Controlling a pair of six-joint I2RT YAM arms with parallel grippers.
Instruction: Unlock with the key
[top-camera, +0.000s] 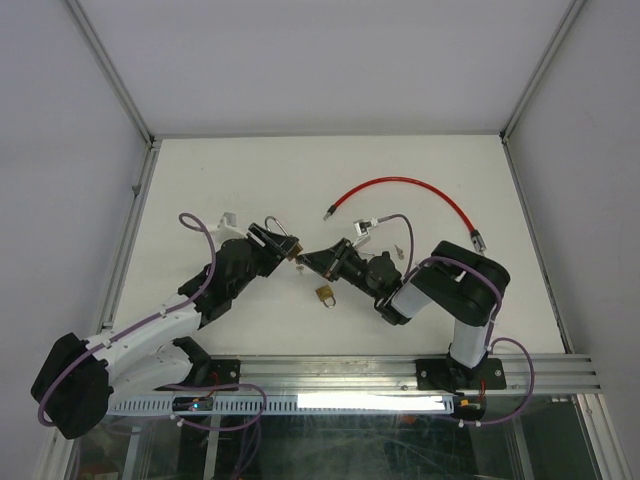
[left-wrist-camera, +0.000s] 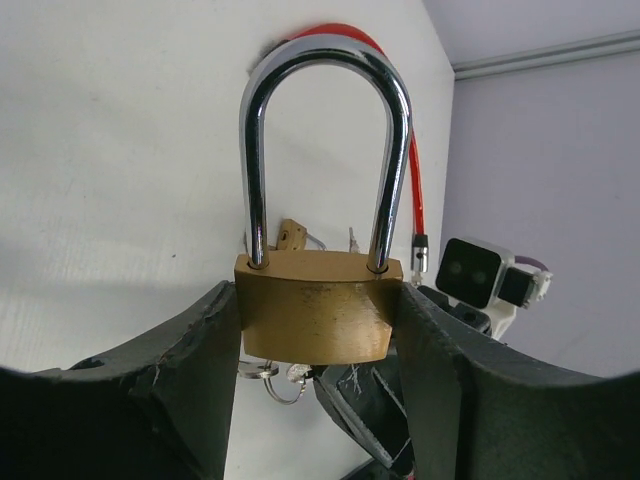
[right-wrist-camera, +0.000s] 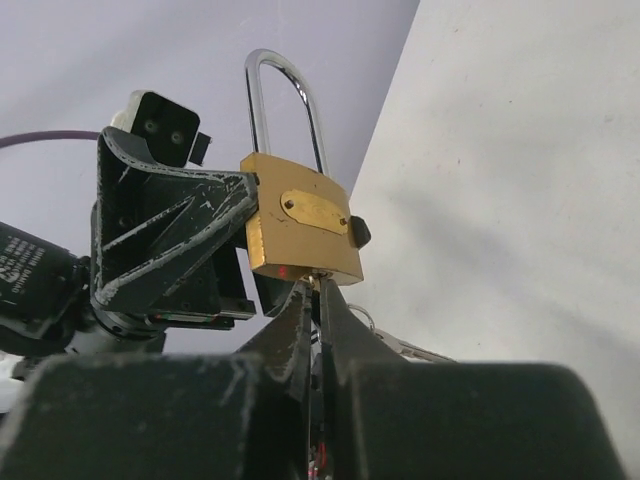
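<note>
My left gripper is shut on a brass padlock (left-wrist-camera: 318, 325), gripping its body by the sides. Its silver shackle (left-wrist-camera: 326, 50) stands up, both legs meeting the body's top. From the right, my right gripper reaches the padlock's underside (right-wrist-camera: 300, 272), its fingers pressed together. A bit of key metal (right-wrist-camera: 308, 281) shows between the fingertips and the keyhole face, while a ring (right-wrist-camera: 362, 316) with another key (right-wrist-camera: 415, 350) hangs beside them. The held key is mostly hidden, and how deep it sits cannot be seen.
A second brass padlock (top-camera: 325, 293) lies on the white table below the grippers. Small loose keys (top-camera: 400, 252) lie near the right gripper. A red cable (top-camera: 400, 180) curves across the back right. The table's back left is clear.
</note>
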